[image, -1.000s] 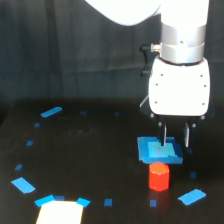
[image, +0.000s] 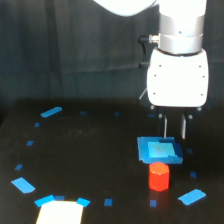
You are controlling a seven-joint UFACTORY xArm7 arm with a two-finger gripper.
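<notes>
My white gripper (image: 174, 135) hangs at the right of the camera view, fingers pointing down and apart. Nothing shows between them. Below and slightly left of the fingertips lies a flat blue square (image: 144, 146); on or in it is a lighter blue patch (image: 160, 150), whose height I cannot tell. A red cylinder (image: 159, 177) stands upright just in front of the blue square, clear of the fingers.
Scattered over the dark table are flat light-blue pieces: one at left (image: 23, 185), one at the back left (image: 51, 112) and one at the right (image: 192, 197). A pale object (image: 60, 213) is cut off by the front edge. Free room lies at centre left.
The gripper has risen a little, its fingertips now higher above the blue square. The red cylinder and blue pieces look unmoved.
</notes>
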